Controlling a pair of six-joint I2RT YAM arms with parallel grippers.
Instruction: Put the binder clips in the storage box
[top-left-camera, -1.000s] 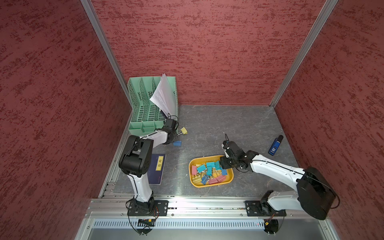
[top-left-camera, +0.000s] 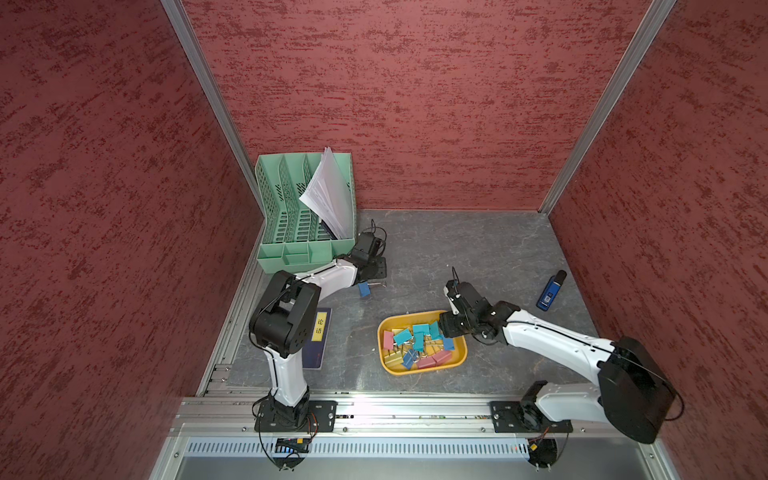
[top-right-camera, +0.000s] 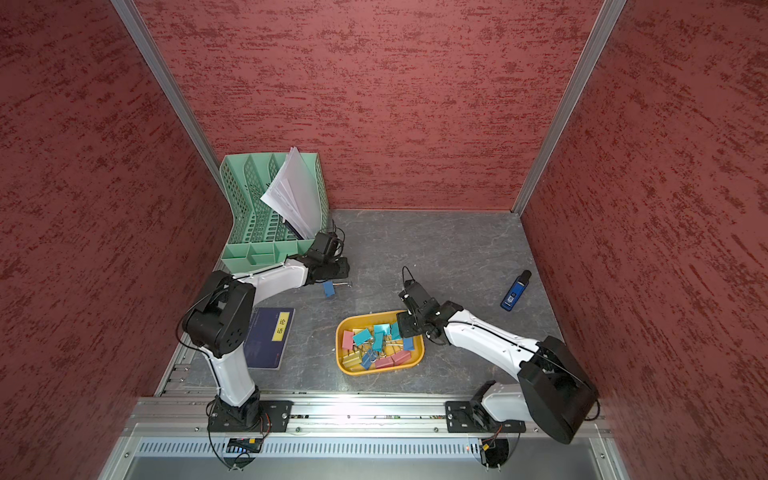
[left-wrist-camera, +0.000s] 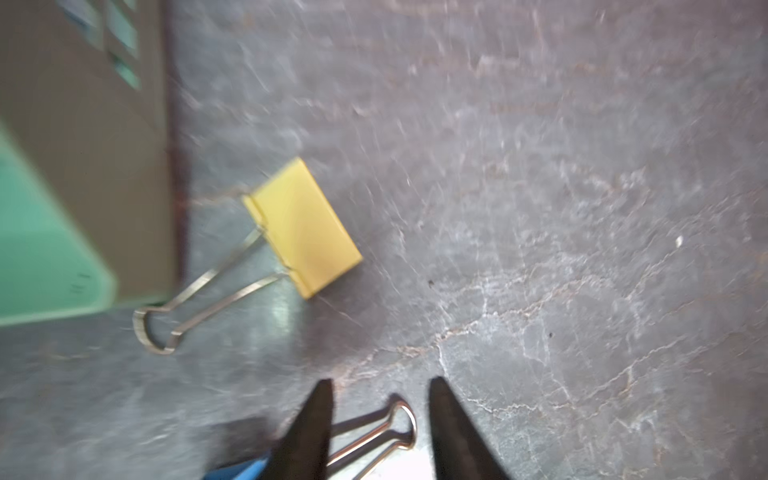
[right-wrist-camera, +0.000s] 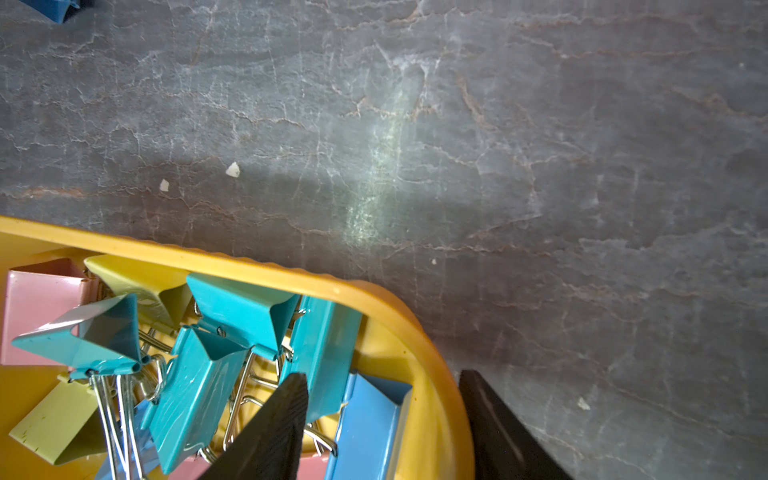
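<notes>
My left gripper stands part open over the table beside the green organizer. Between its fingers, in the left wrist view, shows the wire handle of a blue binder clip (top-left-camera: 364, 290), whose body is mostly cut off by the frame. A yellow clip (left-wrist-camera: 305, 228) lies flat ahead, with its handle toward the organizer; in the top views the left gripper hides it. The yellow storage box (right-wrist-camera: 240, 268) holds pink, yellow, teal and blue clips. My right gripper is open across the box's right rim, one finger over the inside and one outside.
A green organizer (top-left-camera: 344, 254) with papers (top-left-camera: 328, 196) stands close on the left arm's far side. The dark blue book (top-left-camera: 314, 352) lies beside that arm. A blue-and-black bottle (top-left-camera: 549, 291) lies at the far right. The table's middle is clear.
My left gripper has moved right, covering the yellow clip in the top left view. The blue clip has shifted slightly right and turned, its handle now pointing right. The right arm looks almost still.
</notes>
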